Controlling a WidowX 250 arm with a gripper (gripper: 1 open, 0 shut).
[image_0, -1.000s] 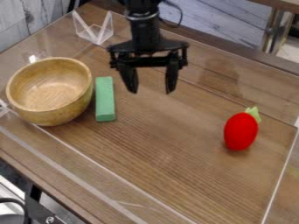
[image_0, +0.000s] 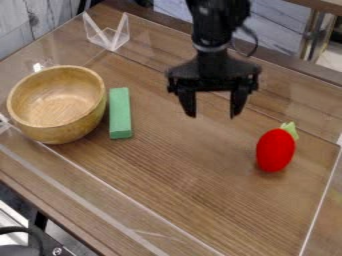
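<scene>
My gripper (image_0: 211, 104) hangs over the upper middle of the wooden table (image_0: 181, 200), open, its dark fingers spread apart with bare wood between them. To its left lie a green bar (image_0: 120, 113) and a wooden bowl (image_0: 56, 105). At the right lies a red oval object (image_0: 275, 152) with a small green part behind it.
A clear angular object (image_0: 107, 30) sits at the back left. The front middle of the table is free. A dark round item is partly visible at the bottom left corner.
My gripper has moved rightward, away from the green bar, and its shape appears turned. The objects on the table have stayed where they were.
</scene>
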